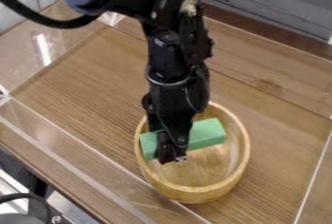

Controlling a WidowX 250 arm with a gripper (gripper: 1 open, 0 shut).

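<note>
My black gripper (173,139) points down over a round tan wooden bowl (215,185), shut on a green block (205,135). The block sits tilted within or just above the bowl's rim, its ends showing on both sides of the fingers. The gripper hides the middle of the block and part of the bowl's back.
The wooden table (78,82) is clear to the left and right of the bowl. A pale wall stands at the back. A clear edge strip runs along the left front, with dark cables beyond it at bottom left.
</note>
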